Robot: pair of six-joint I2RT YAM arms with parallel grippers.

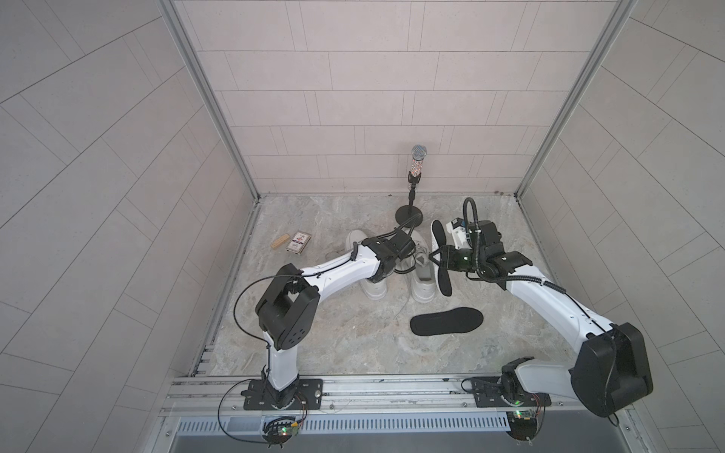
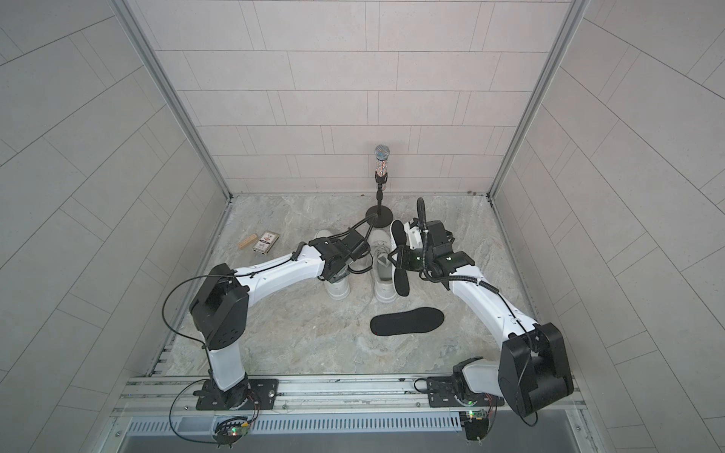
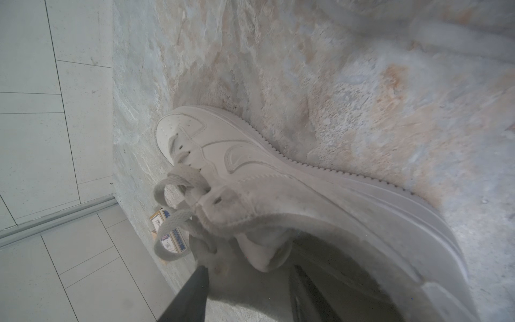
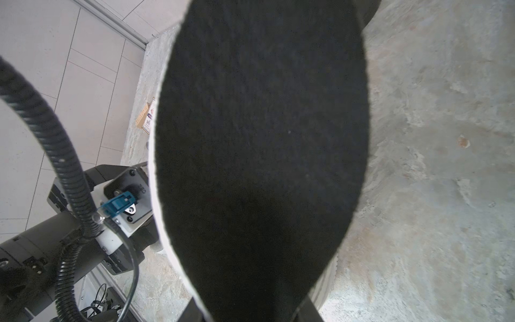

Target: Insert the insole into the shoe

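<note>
A black insole with a white edge (image 4: 262,134) fills the right wrist view, raised on its side, with my right gripper part open around its middle. From above, this insole stands just right of the right-hand pale shoe (image 1: 424,285), apart from its opening. My left gripper is part open, its fingers (image 3: 194,292) over the opening of a pale laced shoe (image 3: 322,198), with nothing clearly held between them. The left-hand shoe (image 1: 375,290) is partly covered by my left arm. A second black insole (image 1: 446,321) lies flat in front.
A microphone stand (image 1: 408,216) rises behind the shoes, close to my left gripper's cable. Near the left wall lie a small box (image 1: 299,241) and a wooden block (image 1: 280,241). Floor at the front left is clear.
</note>
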